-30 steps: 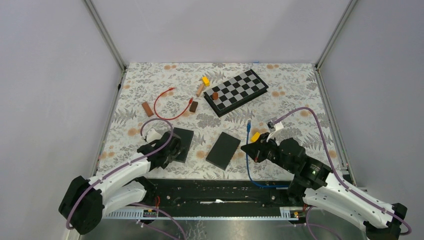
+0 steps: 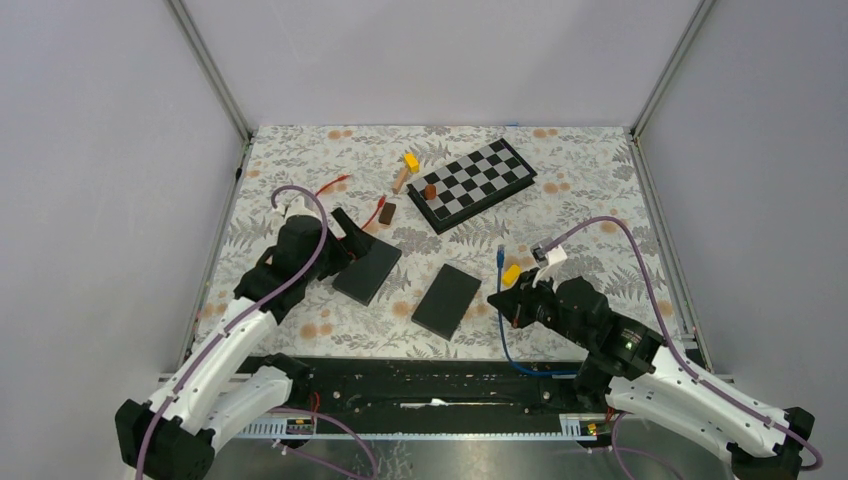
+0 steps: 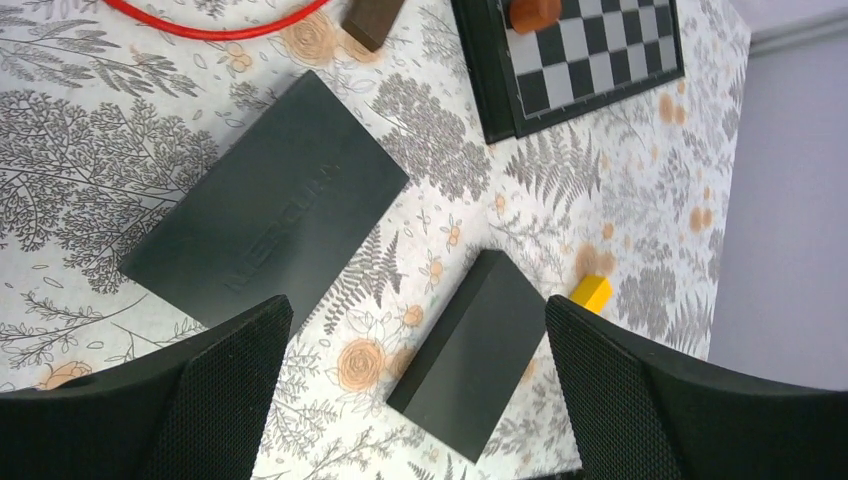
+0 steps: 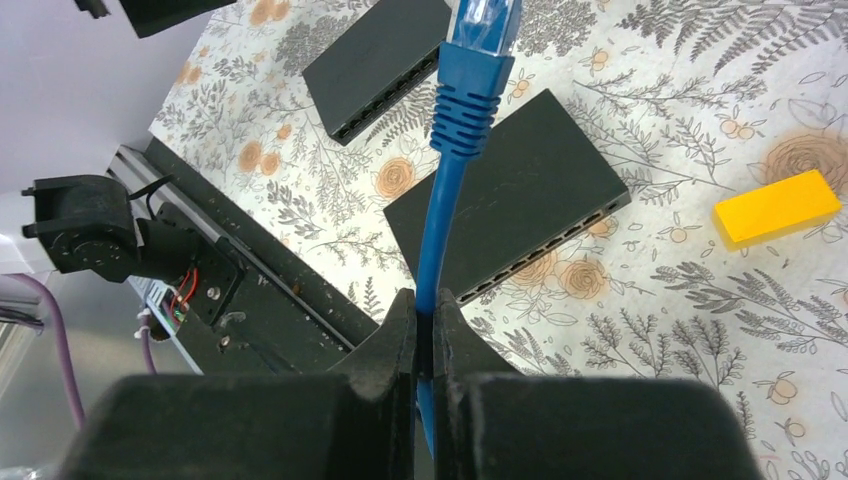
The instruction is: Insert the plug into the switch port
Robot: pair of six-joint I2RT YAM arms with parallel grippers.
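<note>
My right gripper [image 2: 505,300] is shut on the blue network cable [image 4: 432,230], whose clear-tipped plug [image 4: 468,80] points upward in the right wrist view. Beneath it lies a black switch [image 2: 446,300], with a row of ports [image 4: 545,255] along one long side. A second black switch [image 2: 367,272], marked MERCURY [image 3: 250,220] in the left wrist view, lies to its left with ports [image 4: 390,95] showing in the right wrist view. My left gripper is open above the table, raised over that left switch, nothing between its fingers.
A chessboard [image 2: 471,186] with an orange piece stands at the back. A red cable [image 3: 230,30], brown blocks and yellow blocks [image 4: 775,210] lie around. The far right and back left of the table are fairly clear.
My left gripper has risen from over the left switch, and that switch now lies slightly turned. My right gripper with the blue cable has shifted slightly to the right.
</note>
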